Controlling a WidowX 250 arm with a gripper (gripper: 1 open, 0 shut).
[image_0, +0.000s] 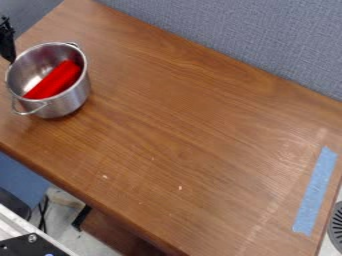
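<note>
A steel pot (76, 95) with two side handles stands at the left end of the wooden table (187, 130). A long red object (54, 80) lies inside it, along the pot's floor. At the far left edge, just beyond the pot's upper rim, a small dark part of my gripper (6, 42) shows, mostly out of view; whether its fingers are apart cannot be made out.
The middle and right of the table are clear. A blue tape strip (314, 190) is on the right side. A grey padded wall (241, 30) runs along the back, and a round metal grille (335, 225) sits at the right edge.
</note>
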